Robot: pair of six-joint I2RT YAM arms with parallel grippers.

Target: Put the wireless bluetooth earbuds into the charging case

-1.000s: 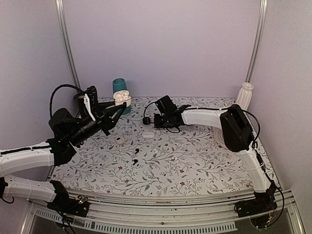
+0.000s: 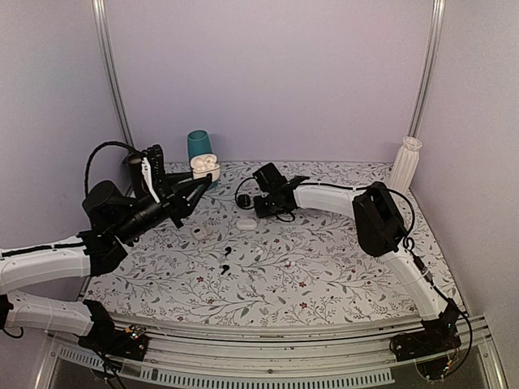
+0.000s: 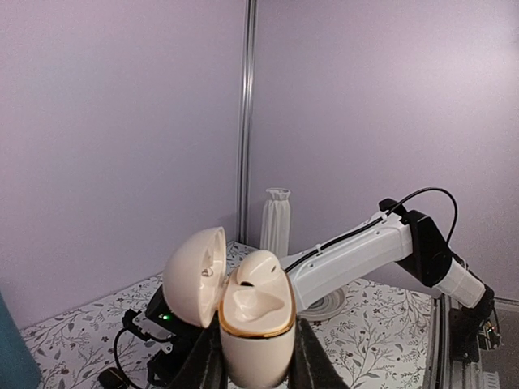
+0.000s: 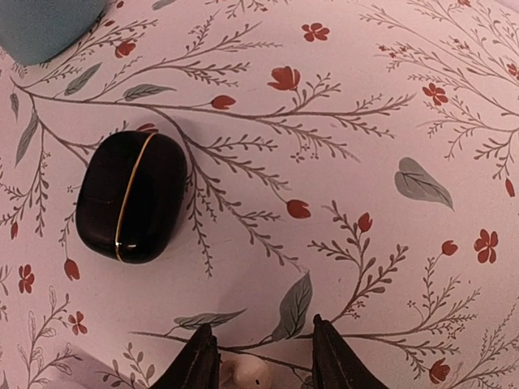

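Note:
My left gripper is shut on the white charging case (image 3: 257, 320), held upright in the air with its lid (image 3: 190, 279) open and a white piece seated in it. Low over the table, my right gripper is part open, its fingertips either side of a small white rounded object (image 4: 251, 373), likely an earbud, partly cut off by the frame edge. A black case (image 4: 130, 194) with a gold seam lies closed near it. Two small black pieces (image 2: 227, 251) lie in front on the table, too small to tell apart.
A teal container (image 2: 199, 144) stands at the back left, a white vase (image 2: 405, 164) at the back right. A white flat object (image 2: 246, 224) and another small pale object (image 2: 199, 232) lie on the patterned table, whose front area is largely clear.
The right arm has shifted slightly leftward and down over the past second. The left arm and the case in it are nearly unchanged.

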